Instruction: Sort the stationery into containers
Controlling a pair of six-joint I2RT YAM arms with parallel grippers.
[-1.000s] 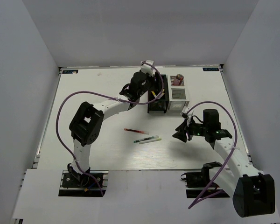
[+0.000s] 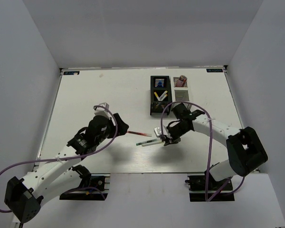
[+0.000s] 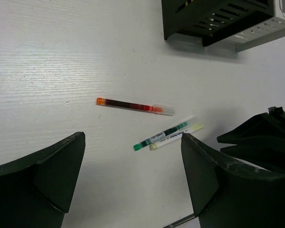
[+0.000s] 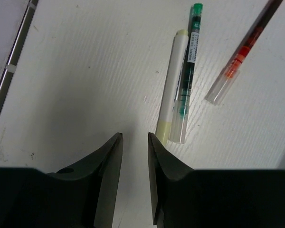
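Three pens lie on the white table: a red pen (image 3: 135,106), a green pen (image 3: 161,136) and a white pen with pale yellow ends (image 4: 173,85). The green and white ones lie side by side. My right gripper is part open just off the white pen's yellow end, nothing between its fingers. My left gripper stands wide open and empty, left of the red pen in the top view. A black container (image 2: 160,107) at the back holds yellow and white pieces and a blue item in its compartments.
Beside the black container stands a white container (image 2: 182,100) with a pinkish-brown item (image 2: 181,81) in its back compartment. The left part of the table is clear. A metal edge strip (image 4: 4,78) runs along the table's border.
My left gripper has come from the black container toward the front left, near the red pen. My right gripper has moved left to the green and white pens. The pens have not visibly moved.
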